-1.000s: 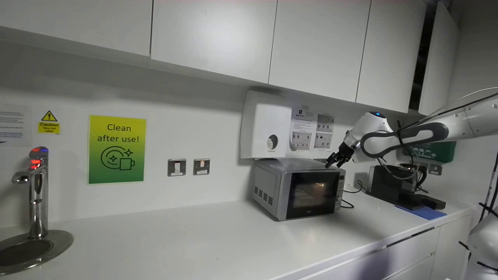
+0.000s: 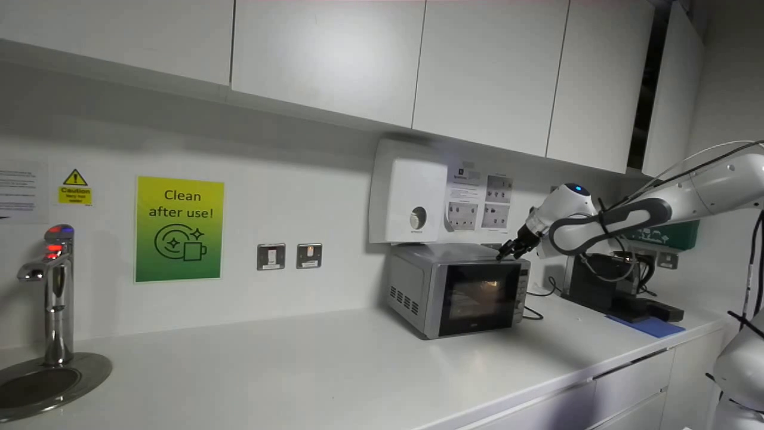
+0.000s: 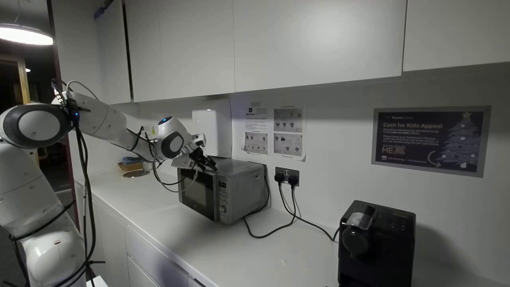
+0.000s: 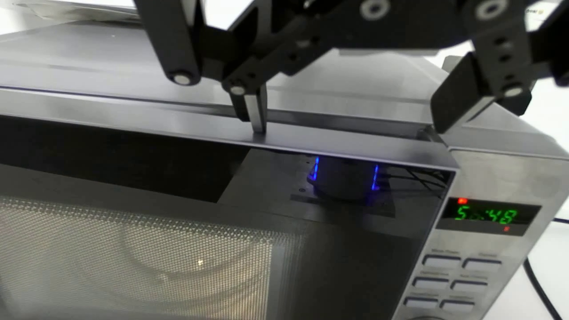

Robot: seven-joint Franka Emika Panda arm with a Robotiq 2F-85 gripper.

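Observation:
The silver microwave (image 2: pixel 426 286) stands against the wall, its dark glass door (image 4: pixel 160 256) lit from inside. Along the door's top edge (image 4: pixel 298 136) runs a dark slot, widest near the control side; whether the door is slightly ajar I cannot tell. My gripper is open over that edge, its fingers (image 4: pixel 256 112) wide apart with nothing between them. The left fingertip appears at the edge, but contact is unclear. The other finger is near the edge's right end, above the control panel (image 4: pixel 453 261), whose green digits are lit. From the side, the gripper (image 3: pixel 208 165) hangs over the microwave's top front.
A paper dispenser (image 2: pixel 408 193) hangs on the wall behind the microwave. Black cables (image 3: pixel 291 213) trail from the socket, and a black coffee machine (image 3: pixel 377 244) stands farther along. Left of the microwave the white counter (image 2: pixel 250 365) is clear as far as the tap (image 2: pixel 58 301).
The gripper has shifted slightly left and down at the microwave's top front, and its wrist sits lower. The microwave has not visibly moved.

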